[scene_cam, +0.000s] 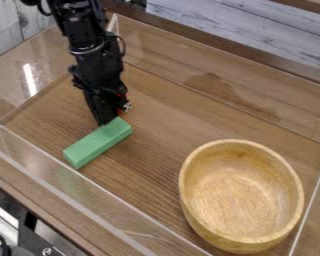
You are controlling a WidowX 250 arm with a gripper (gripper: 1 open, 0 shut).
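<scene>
My black gripper [107, 108] hangs in the left half of the camera view, just above the upper end of a green block [93, 145] that lies diagonally on the wooden table. It is shut, with nothing visible between its fingers, though the fingertips are dark and hard to make out. A small bit of a red object [124, 108] shows behind the gripper, which hides the rest of it.
A large round wooden bowl [240, 195] stands at the lower right. The middle and back of the table [216, 90] are clear. The table's edge runs along the lower left.
</scene>
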